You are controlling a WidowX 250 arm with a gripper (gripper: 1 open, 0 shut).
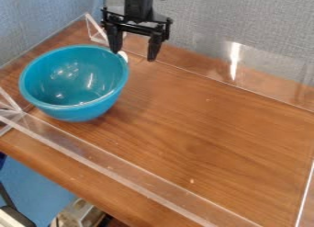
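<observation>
A black gripper (pixel 134 42) hangs at the back of the wooden table, open, above and just behind a large teal bowl (pixel 73 82). The bowl stands upright at the left of the table. A small white object (pixel 121 56) shows at the bowl's back rim, below the gripper's left finger, mostly hidden.
The middle and right of the table (pixel 208 139) are bare wood. Clear plastic strips run along its edges, with a grey textured wall behind and at the left.
</observation>
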